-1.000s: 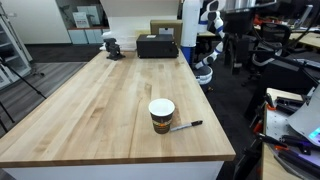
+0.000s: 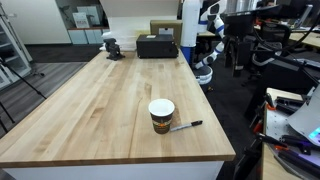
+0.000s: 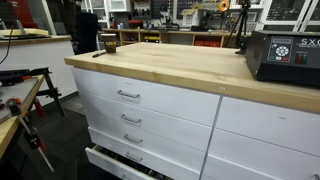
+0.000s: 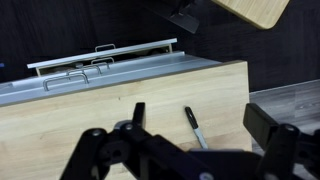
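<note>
In the wrist view my gripper is open, its two dark fingers wide apart with nothing gripped between them. A dark marker (image 4: 194, 124) lies on the wooden counter (image 4: 100, 118) below, seen through the gap. Exterior view 1 has the same marker (image 2: 186, 126) near the counter's front right edge, just right of a dark cup with a white rim (image 2: 162, 118). The cup stands upright. In exterior view 2, the bottom drawer (image 3: 120, 166) of the white cabinet is pulled out.
A black box-shaped device (image 2: 156, 46) and a dark appliance (image 2: 112, 46) stand at the counter's far end. Another wooden table (image 4: 258, 8) juts in at the wrist view's top right. Much of the countertop is bare.
</note>
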